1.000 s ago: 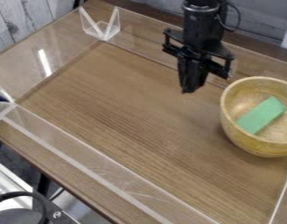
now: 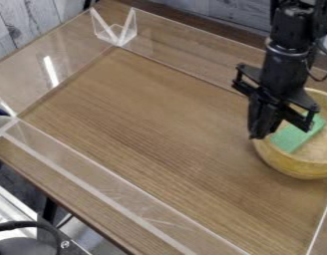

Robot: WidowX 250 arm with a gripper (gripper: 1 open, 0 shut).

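Note:
The black robot gripper (image 2: 265, 127) reaches down from the top right over a yellow bowl (image 2: 297, 165) at the right edge of the wooden table. Its tip is at the bowl's left rim, in front of a green block (image 2: 302, 137) in the bowl, which it partly hides. Its fingers look close together, with nothing visible between them, though the dark shapes are hard to separate.
The wooden table (image 2: 140, 139) is largely bare across the middle and left. Clear plastic pieces stand at its upper left and left edge. A black cable or arm part (image 2: 27, 229) lies at the bottom left corner.
The gripper has moved right and down from the upper middle of the table to the bowl, now covering part of it and the green block.

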